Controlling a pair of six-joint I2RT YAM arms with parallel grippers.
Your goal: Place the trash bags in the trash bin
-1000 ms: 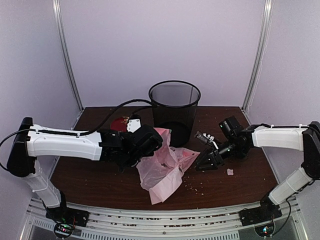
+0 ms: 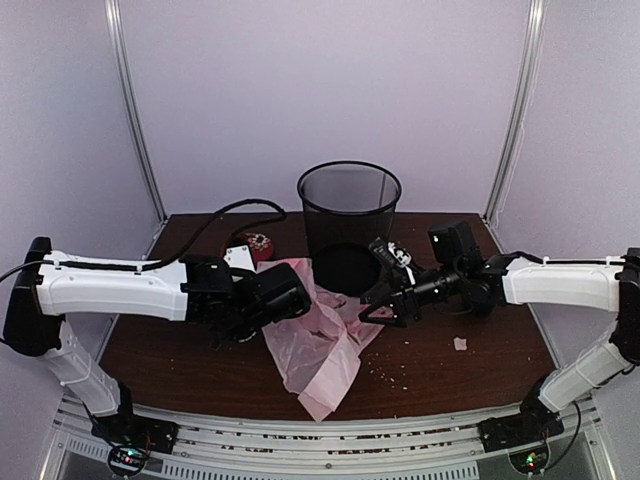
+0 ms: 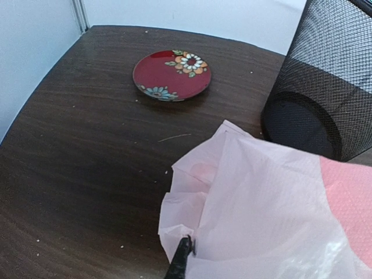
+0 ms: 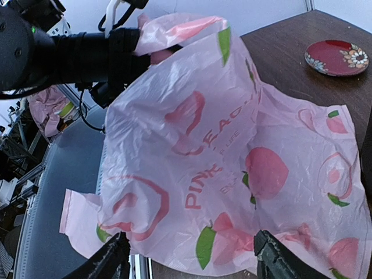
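Observation:
A thin pink trash bag with printed fruit hangs spread out from my left gripper, which is shut on its upper part. Seen from the right wrist, the bag drapes down from the left gripper over the table's front side. My right gripper is open at the bag's lower right part, its fingers standing apart with pink film behind the gap. Whether film lies between the right fingertips cannot be told. Behind the bag stands the black mesh trash bin, upright; no bag shows inside it.
A red flowered plate lies left of the bin. On the right of the table is a small pink scrap, and crumbs lie near the front. The table's right side is mostly free.
My left gripper has shifted left with the bag, and the bag's lower end has swung toward the front. The right gripper went left to the bag's edge.

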